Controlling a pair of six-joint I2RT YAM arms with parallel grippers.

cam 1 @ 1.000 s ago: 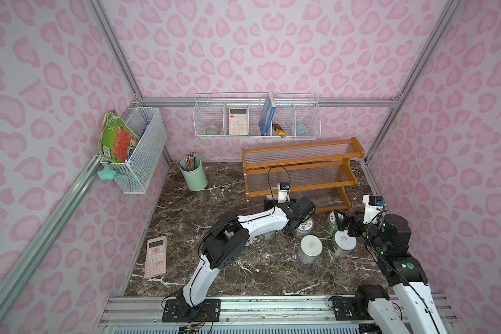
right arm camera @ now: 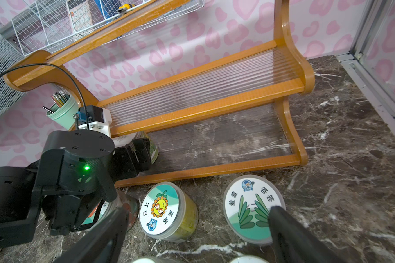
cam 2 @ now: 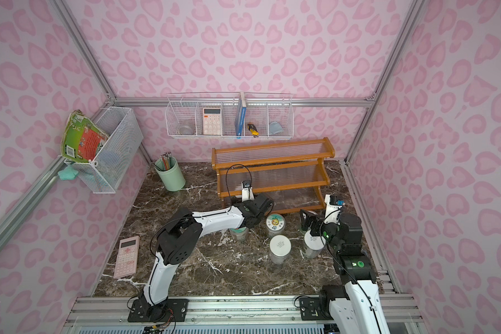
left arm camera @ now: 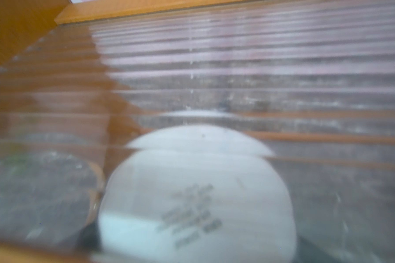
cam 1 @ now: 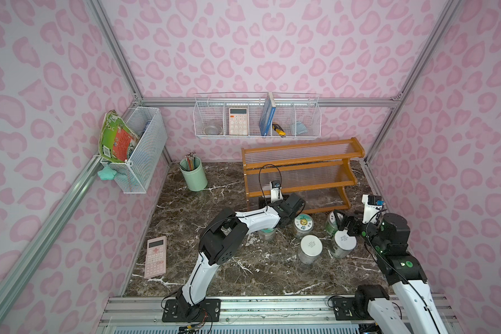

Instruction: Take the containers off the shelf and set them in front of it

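Observation:
The jar's round white lid (left arm camera: pixel 197 206) with faint print fills the lower middle of the left wrist view, blurred behind the clear ribbed shelf panel. Dark fingers of my left gripper show apart at its two sides, so this gripper is open; contact with the jar cannot be made out. In the right wrist view the jar (right arm camera: pixel 153 148) stands on the bottom level of the wooden shelf (right arm camera: pixel 215 168), at its left end, largely hidden by the left gripper. My right gripper has its fingers wide apart above the table jars, holding nothing.
Jars with a sunflower lid (right arm camera: pixel 160 208) and a green-leaf lid (right arm camera: pixel 254 209) stand before the shelf, with white-lidded jars (cam 1: pixel 310 248) nearer the front. A pen cup (cam 1: pixel 193 174) and pink calculator (cam 1: pixel 155 257) are at left. The bottom shelf's right part is empty.
My left gripper has shifted left and slightly forward along the shelf's front, uncovering more of the sunflower-lidded jar. The right arm looks unmoved.

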